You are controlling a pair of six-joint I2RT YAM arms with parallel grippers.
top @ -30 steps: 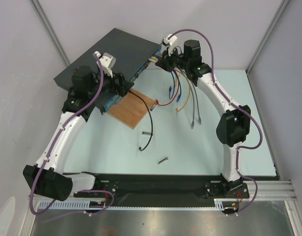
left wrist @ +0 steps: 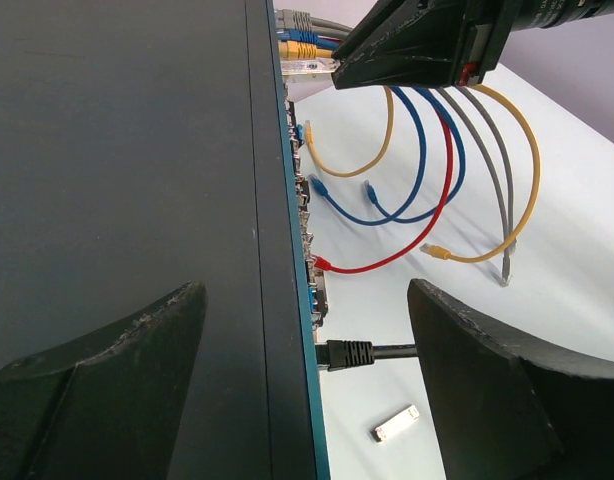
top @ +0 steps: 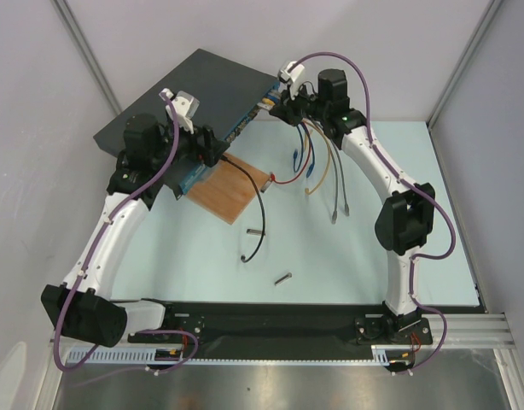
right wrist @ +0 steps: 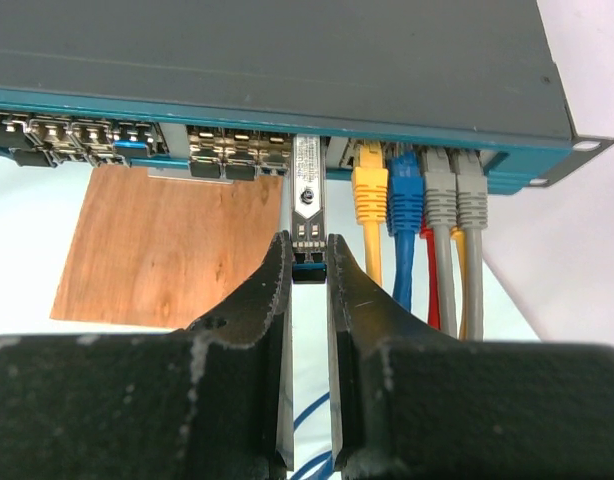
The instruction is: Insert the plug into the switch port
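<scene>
The plug, a slim silver module [right wrist: 308,180], points into the front of the dark switch [right wrist: 287,50], its far end hidden under the switch's top edge. My right gripper is shut on the module's near end. How deep the module sits cannot be told. In the left wrist view, the module [left wrist: 305,67] meets the port side of the switch [left wrist: 137,160]. My left gripper stands open, one finger above the switch top and the other beyond its edge. Between them, lower down, a black cable plug [left wrist: 345,354] sits at the switch front.
Right of the module, yellow [right wrist: 370,190], blue [right wrist: 406,195] and grey [right wrist: 440,195] cables are plugged in closely. More cables hang below. A wooden board [top: 228,188] lies under the switch. Loose modules [top: 283,278] lie on the otherwise clear front table.
My left gripper has shifted very slightly to the left in the top view. The right arm, the module and the switch show no visible movement.
</scene>
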